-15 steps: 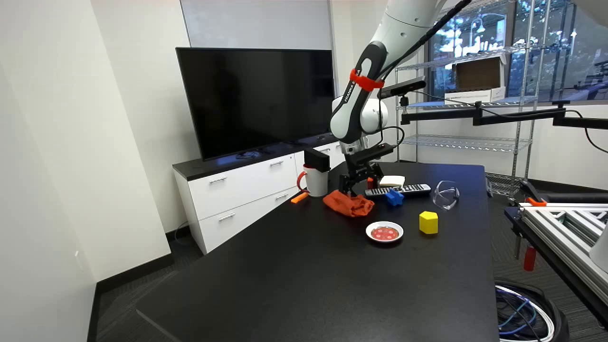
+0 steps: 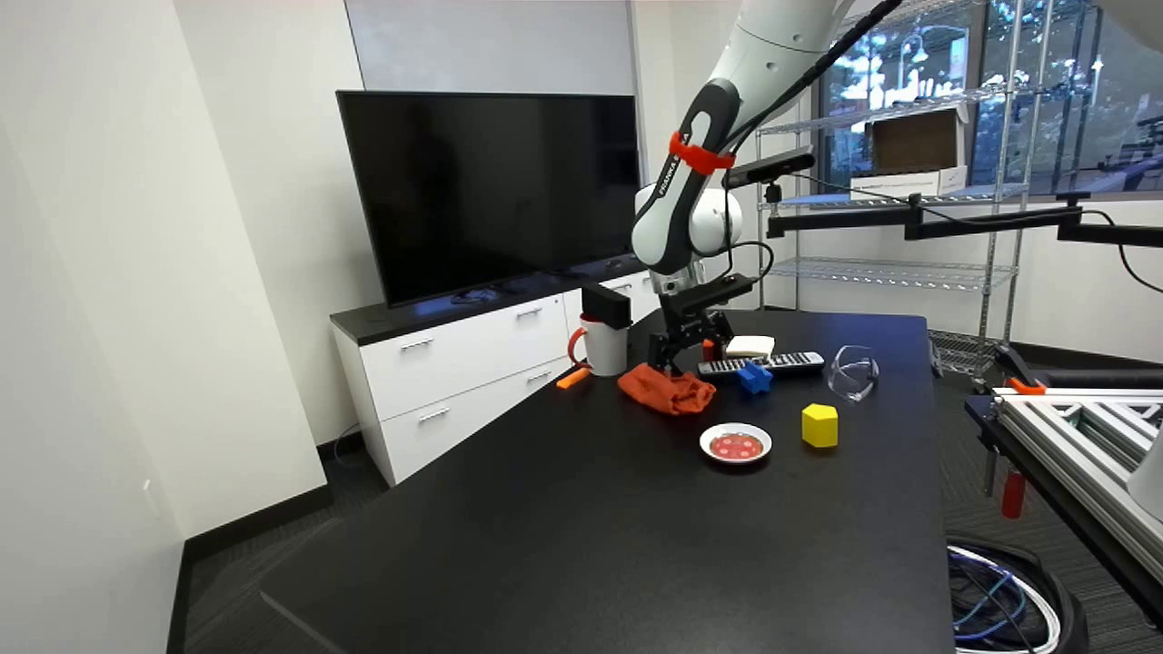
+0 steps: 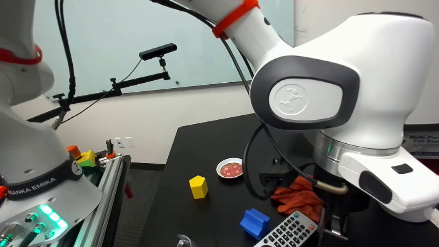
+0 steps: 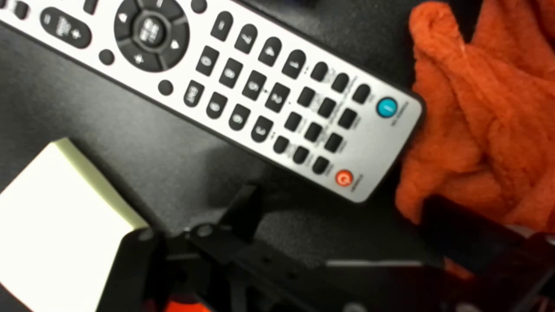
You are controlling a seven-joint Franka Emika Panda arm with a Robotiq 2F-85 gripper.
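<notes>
My gripper is open low over the table, its dark fingers spread wide with only bare black surface visible between them. In exterior view 1 the same gripper (image 2: 687, 354) stands just behind the crumpled orange cloth (image 2: 667, 391). One finger reaches over or against the edge of that cloth (image 4: 478, 119) in the wrist view; whether they touch I cannot tell. A silver remote control (image 4: 291, 99) lies close in front of the other finger. A pale yellow-white block (image 4: 57, 218) sits beside the gripper at the lower left. In exterior view 2 the arm hides the fingertips.
A blue block (image 2: 754, 377), clear glasses (image 2: 853, 372), a yellow block (image 2: 820, 426) and a small plate (image 2: 709, 449) with a red patterned centre surround this area. A white mug (image 2: 606, 349) and an orange piece (image 2: 572, 378) stand left. The table's front is clear.
</notes>
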